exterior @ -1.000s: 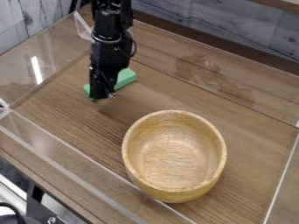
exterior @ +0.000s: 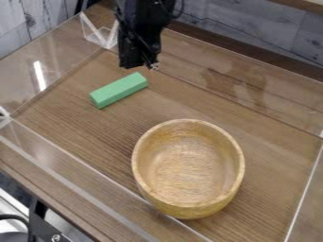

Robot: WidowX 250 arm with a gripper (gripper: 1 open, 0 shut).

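My gripper (exterior: 139, 59) is raised at the top centre, dark, shut with nothing visible between its fingers. A green rectangular block (exterior: 119, 90) lies flat on the wooden table just below and left of it, apart from it. A large empty tan bowl (exterior: 190, 200) stands at the front, right of centre.
The table (exterior: 252, 104) is clear to the right and at the front left. Clear plastic along the left side and a wall at the back right edge the area. A dark cable lies at the bottom left corner.
My gripper has moved up and away toward the back, leaving the green block fully in view on the table.
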